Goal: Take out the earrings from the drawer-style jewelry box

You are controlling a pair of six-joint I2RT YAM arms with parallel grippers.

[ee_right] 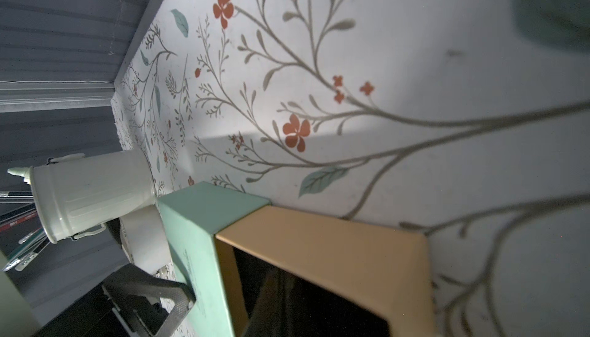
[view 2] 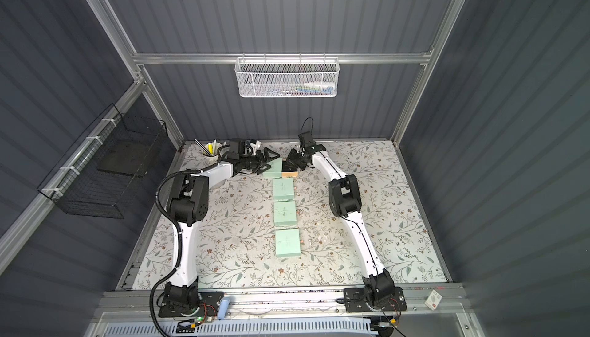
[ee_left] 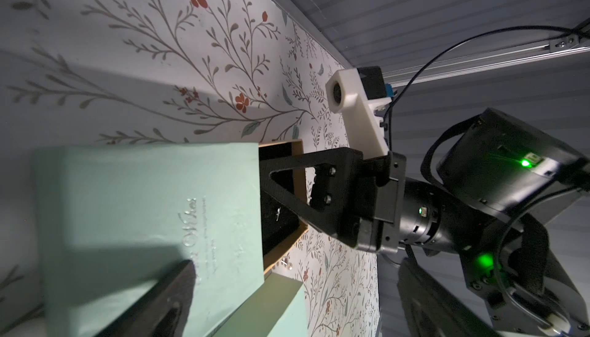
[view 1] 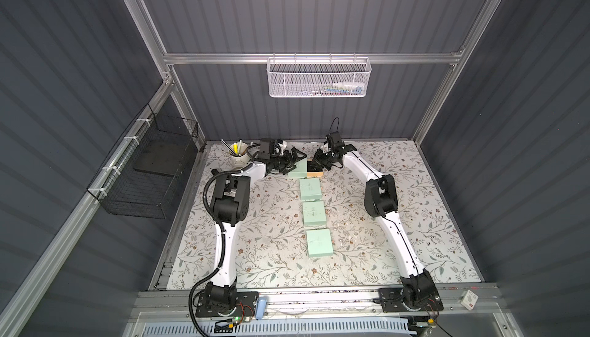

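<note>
The mint green jewelry box (ee_left: 153, 208) stands at the back of the table, its tan drawer (ee_right: 344, 238) pulled out to the right. Dark lining fills the drawer, and a tiny silvery piece, perhaps an earring (ee_left: 277, 214), shows on it. My left gripper (view 1: 295, 160) is open, with one finger at the top of the green box and the other off it in the air. Over the drawer stands my right gripper (view 1: 317, 159), its fingers (ee_left: 319, 205) together and their tips down at the dark lining. It looks shut; in the right wrist view the tips are dark and blurred, and nothing can be made out between them.
Several more green boxes (view 1: 313, 213) lie in a row toward the front. Small shiny bits (ee_left: 285, 264) lie on the table beside the drawer. A white cup with pens (ee_right: 95, 192) stands behind my left gripper. The table's right side is clear.
</note>
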